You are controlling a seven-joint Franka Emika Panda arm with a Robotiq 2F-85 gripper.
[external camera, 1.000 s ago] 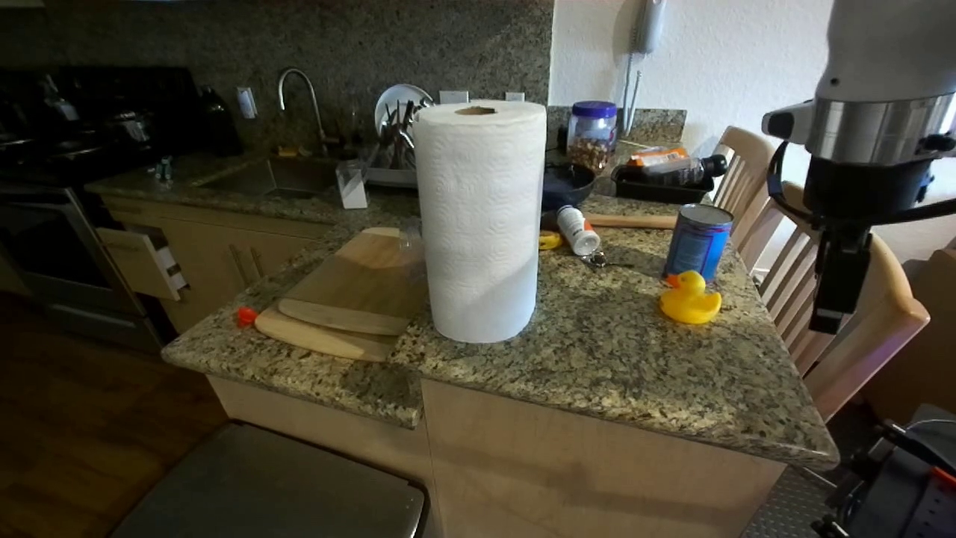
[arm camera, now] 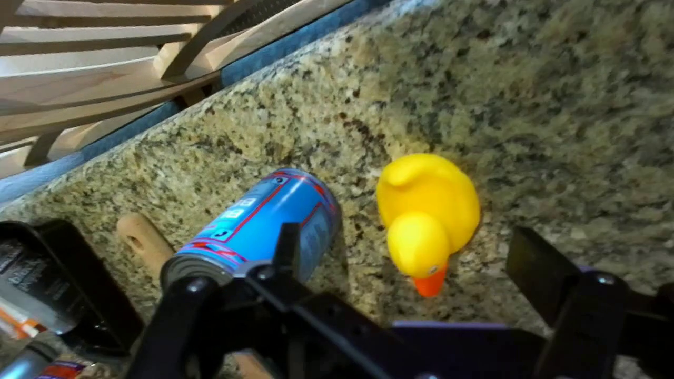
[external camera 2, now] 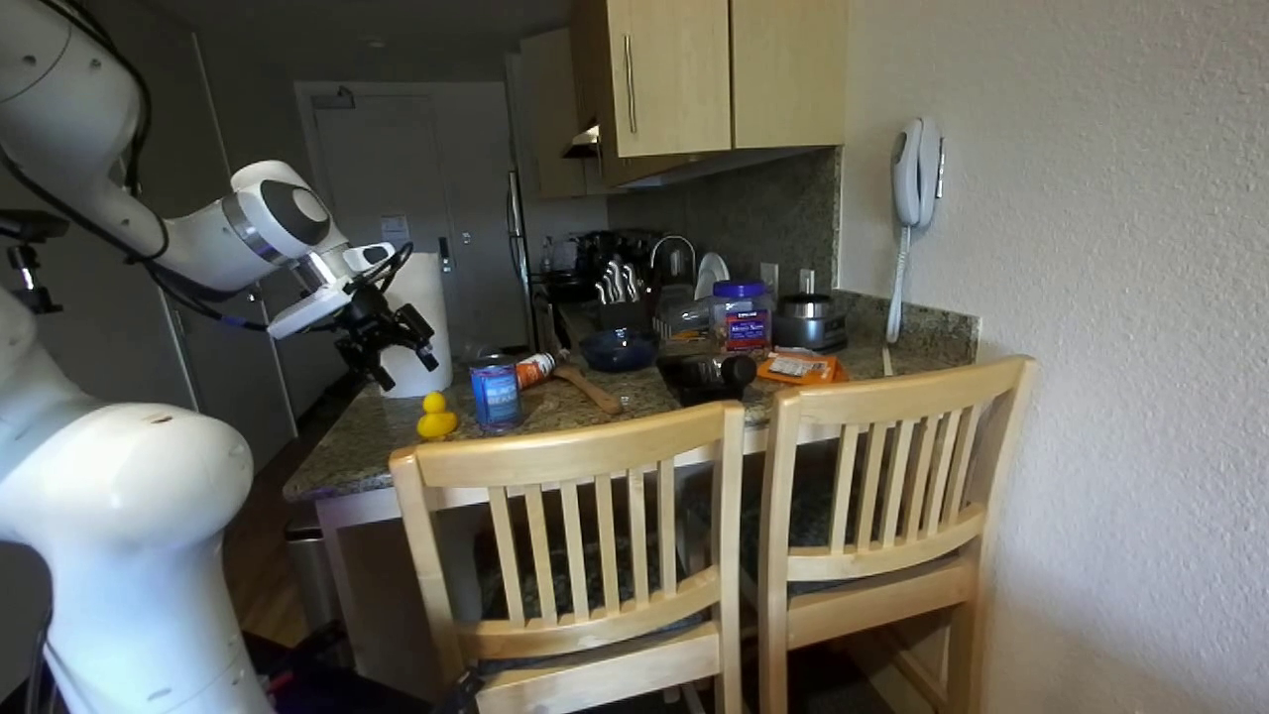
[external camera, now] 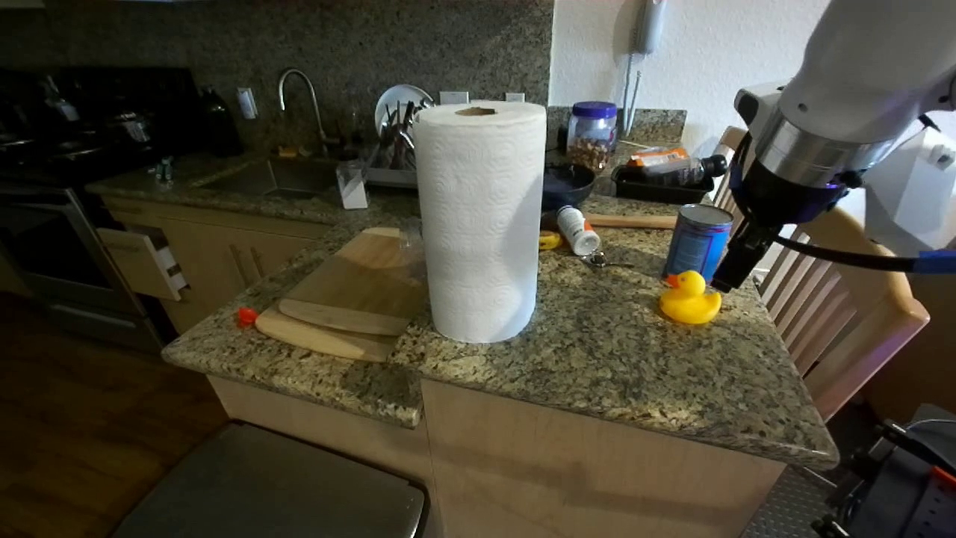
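A yellow rubber duck (external camera: 690, 300) with an orange bill sits upright on the granite counter. Close beside it stands a blue can (external camera: 697, 242). My gripper (external camera 2: 407, 371) is tilted above the counter, its black fingers spread. In the wrist view the duck (arm camera: 436, 202) appears in the space between the two fingers, beyond their tips, and nothing is held. The left finger overlaps part of the can (arm camera: 259, 221) there. Exterior view 1 has the fingertips (external camera: 733, 269) just to the upper right of the duck; whether they touch it cannot be made out.
A tall paper towel roll (external camera: 479, 224) stands mid-counter, with cutting boards (external camera: 358, 278) to its left. Wooden chairs (external camera 2: 583, 434) line the counter's edge. Behind the can lie a wooden handle (external camera 2: 591, 391), a white bottle (external camera: 578, 232) and a black tray (external camera: 659, 190). Counter in front of the duck is clear.
The arm has swung left in exterior view 1, from beside the chairs to the duck and can, and the gripper has tilted from pointing straight down. Duck and can have not moved.
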